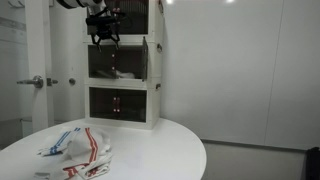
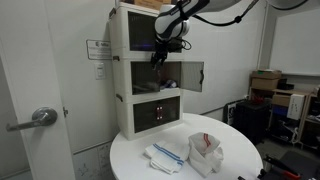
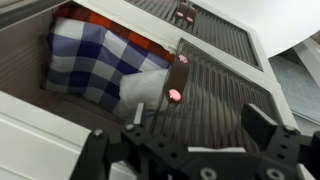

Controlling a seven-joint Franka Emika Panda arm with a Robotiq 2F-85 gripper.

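Note:
A white cabinet with dark ribbed doors stands on the round table. Its middle compartment is partly open: one door stands swung out to the right. Inside, the wrist view shows a blue-and-white checked cloth, a white cloth and some orange-red cloth behind. My gripper hangs high in front of the cabinet, around the level of the middle compartment's top. Its dark fingers are spread wide, and no held item shows between them. The ribbed door with its pink-dotted handle appears beyond the fingers.
On the white table lie a blue-striped towel and a crumpled red-striped cloth. The table's right side is bare. A door with a lever handle is at the left, shelves with boxes at the right.

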